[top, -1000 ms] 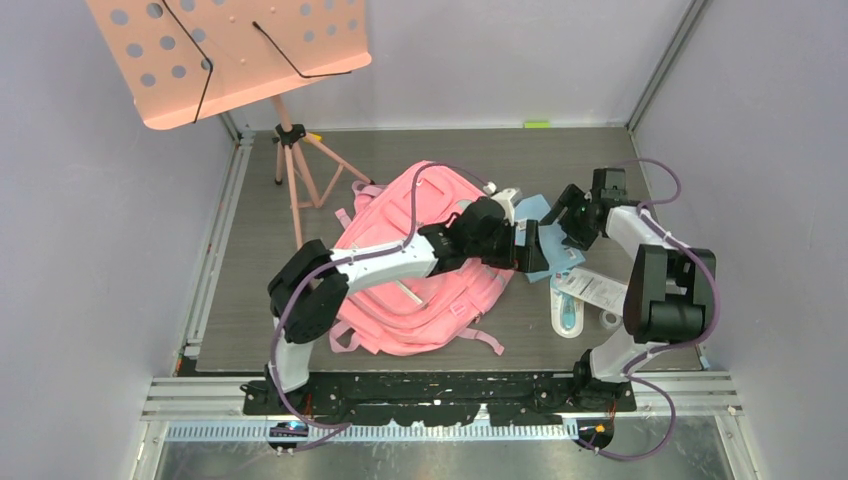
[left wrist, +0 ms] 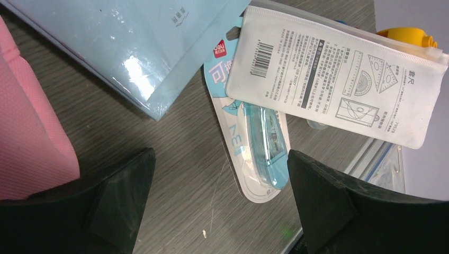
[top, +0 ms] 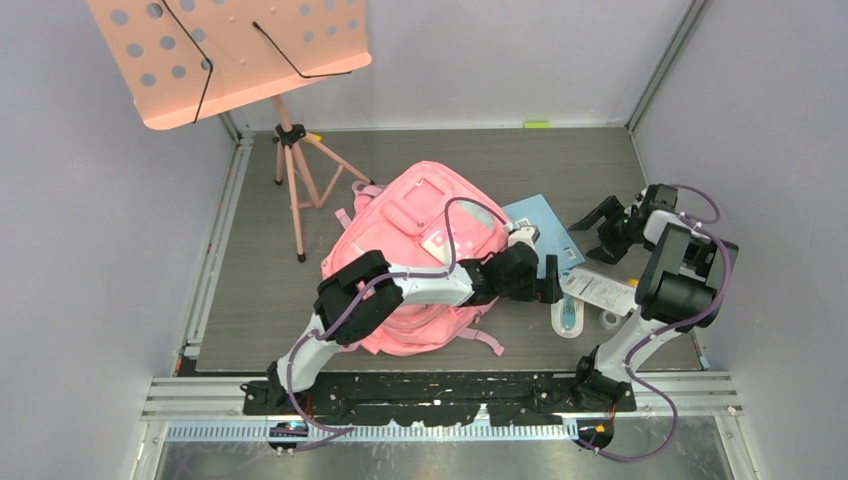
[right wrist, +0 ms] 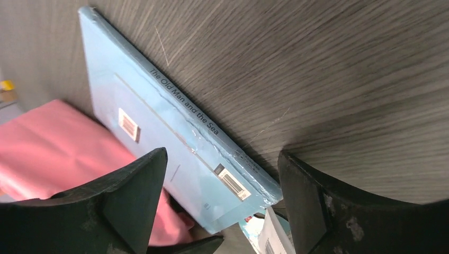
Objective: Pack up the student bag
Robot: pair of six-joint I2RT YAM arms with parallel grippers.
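The pink bag (top: pixel 425 205) lies on the table, partly hidden under the left arm. A pale blue book (top: pixel 540 217), spine reading "The Old Man and the Sea", lies flat beside it. My right gripper is open low by the book's spine edge, its fingers empty. In the left wrist view, a blister pack (left wrist: pixel 238 159) with a blue item lies partly under a white ruler-set packet (left wrist: pixel 339 79). My left gripper is open low over the table, with the blister pack's rounded end between its fingers, not gripped.
A pink perforated stand (top: pixel 240 50) rises at the back left on its tripod (top: pixel 297 200). A clear round item (top: pixel 610 320) lies near the packet, and a yellow item (left wrist: pixel 407 36) shows behind it. Table behind the book is bare; a wall (top: pixel 760 200) bounds the right.
My left gripper has moved right and toward the front, ending low by the blister pack. The right gripper has shifted right, from over the book to beside its spine. Both stay open.
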